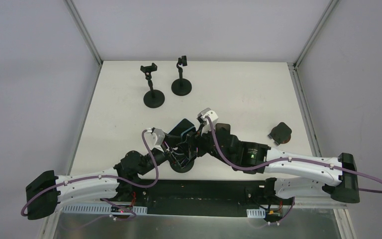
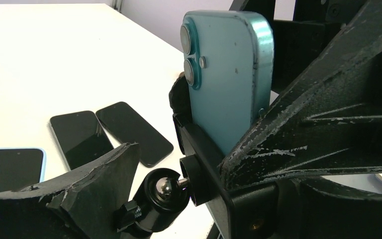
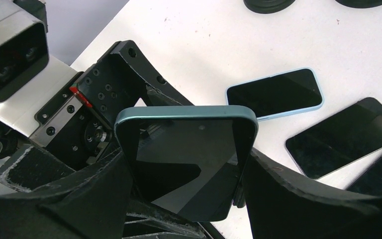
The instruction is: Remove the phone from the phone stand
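A teal phone is upright at the black phone stand's holder, camera side facing my left wrist camera; in the right wrist view its screen [image 3: 189, 169] faces up at the camera. My right gripper is shut on the phone, a finger along each long side. My left gripper is part open around the stand's holder and ball joint [image 2: 165, 187], below the phone. In the top view both grippers meet over the stand's base [image 1: 181, 168], largely hiding phone and holder.
Phones lie flat on the table [image 1: 248, 89]: a light blue one [image 3: 273, 92] and dark ones [image 3: 343, 137]. Two empty stands [image 1: 153, 98] [image 1: 181, 87] stand at the back; another dark object [image 1: 280, 133] is at the right. The back right is clear.
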